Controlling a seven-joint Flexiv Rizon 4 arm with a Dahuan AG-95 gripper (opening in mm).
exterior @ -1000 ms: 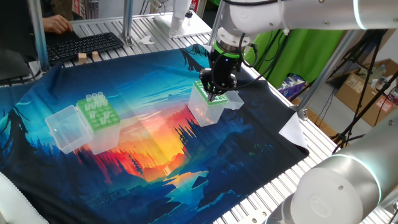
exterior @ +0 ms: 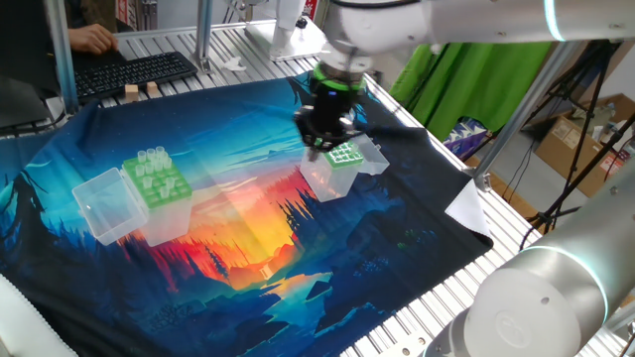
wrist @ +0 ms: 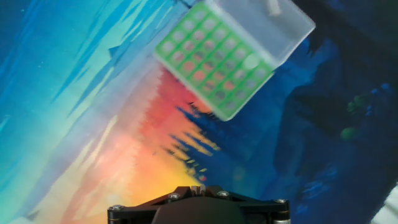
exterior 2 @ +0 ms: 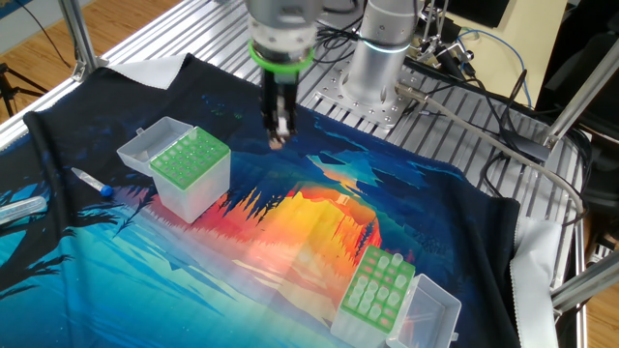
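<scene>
My gripper (exterior: 316,149) is blurred in exterior view 1, in front of and above the box with the mostly empty green rack (exterior: 344,154). Exterior view 2 has the gripper (exterior 2: 279,141) to the right of that box (exterior 2: 193,188), above the cloth. The wrist view shows the gripper shut, with nothing visible between its fingertips. Ahead of it lies the green rack (wrist: 214,59), with one pale round item (wrist: 251,61) in a hole. A second box (exterior: 167,218) has a green rack holding several clear tubes (exterior: 154,169) upright. Both boxes' lids are open.
A printed cloth (exterior: 248,297) covers the table, with bare room between the boxes. A blue-ended pen-like item (exterior 2: 94,184) and a clear tube-like item (exterior 2: 21,210) lie beyond the emptier rack. A keyboard (exterior: 134,74) and a person's hand (exterior: 89,40) are at the back left.
In exterior view 1 my gripper has moved left, away from over the emptier rack, whose green top now shows more. Both boxes have stayed in place.
</scene>
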